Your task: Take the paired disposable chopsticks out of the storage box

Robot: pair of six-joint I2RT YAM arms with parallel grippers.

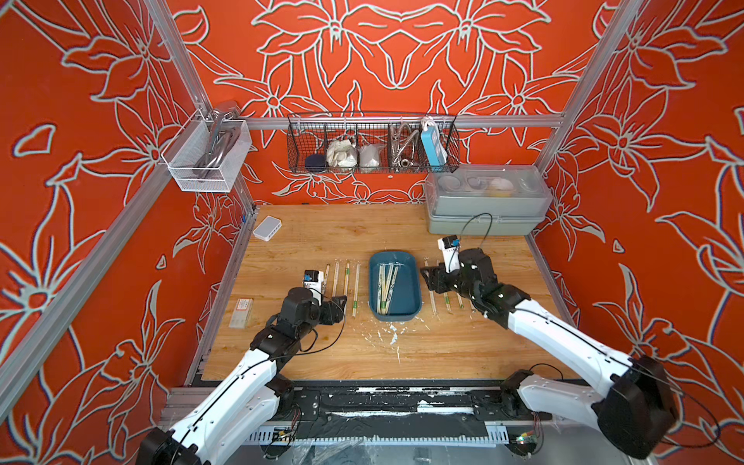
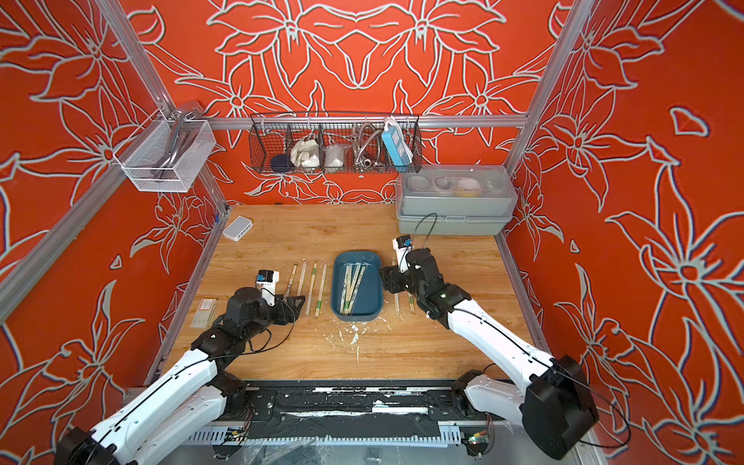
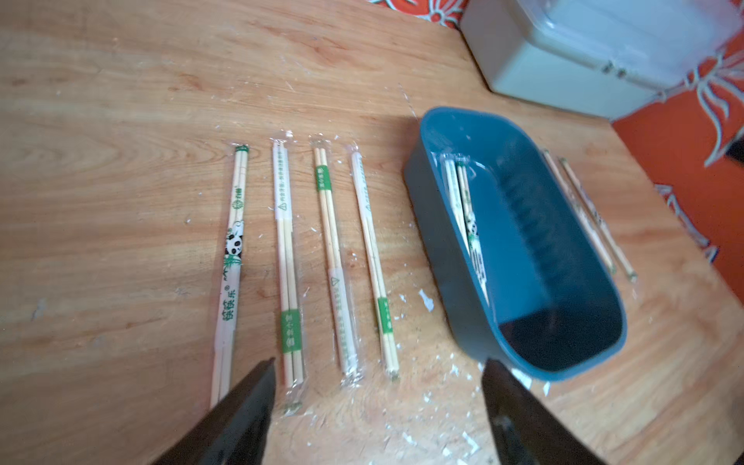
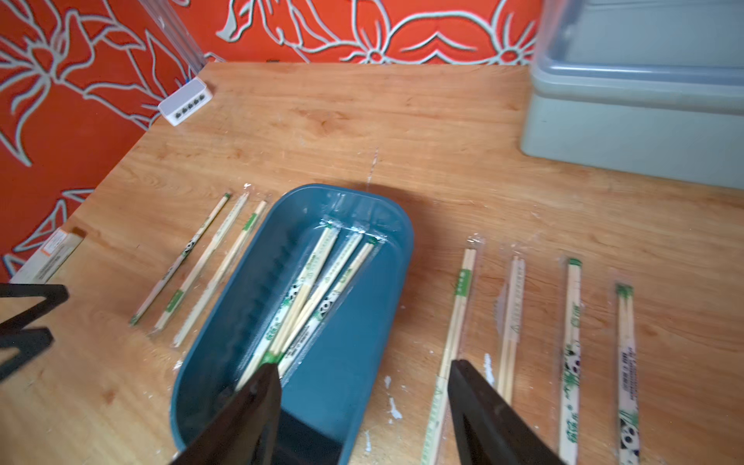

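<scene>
Four wrapped chopstick pairs (image 4: 316,298) lie inside the blue storage box (image 1: 419,288) in the middle of the table. Left of the box, several wrapped pairs (image 3: 331,255) rest side by side on the wood; several more (image 4: 572,348) lie to its right. My left gripper hovers above the table near the left row, its fingers (image 3: 240,422) spread with nothing between them. Close to the box's right side is my right gripper; its fingers (image 4: 246,418) stand apart and empty, one appearing over the box in the right wrist view.
A lidded grey bin (image 1: 488,203) stands at the back right. A small white box (image 1: 267,228) sits at the back left, and a flat pale item (image 1: 240,312) near the left edge. White scraps (image 1: 393,338) litter the wood before the blue box.
</scene>
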